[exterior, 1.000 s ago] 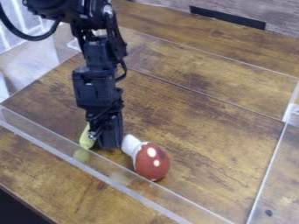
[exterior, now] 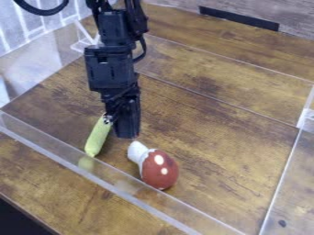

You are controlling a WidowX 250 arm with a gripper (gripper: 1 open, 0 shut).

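Note:
The black gripper (exterior: 117,124) points down over the wooden surface, just right of the upper end of a pale yellow-green elongated object (exterior: 98,138) lying near the clear front wall. Its fingertips are dark and small; it looks shut, with nothing clearly held. To its lower right lies a red-and-white rounded object (exterior: 157,170), its white end toward the gripper.
A clear low wall (exterior: 185,215) runs diagonally along the front, and another stands at the right. The wooden surface right of and behind the arm is largely clear. A dark bar (exterior: 273,23) lies at the back right.
The gripper has risen and shifted a little since a second ago, uncovering more of the yellow-green object. The red-and-white object looks unmoved.

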